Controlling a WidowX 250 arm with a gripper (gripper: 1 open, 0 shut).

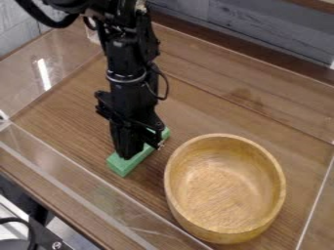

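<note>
My black gripper (pixel 128 146) points down at a green rectangular block (pixel 137 161) lying on the wooden table. The fingertips are shut, over the block's upper-left part; whether they touch it I cannot tell. The block lies just left of a yellow oval bowl (pixel 225 189), which is empty.
The wooden table (pixel 248 83) is clear behind the bowl and to the right of the arm. A pale edge strip runs along the lower left, with a black cable at the bottom-left corner. A small white reflection shines at the top left, on the clear panel.
</note>
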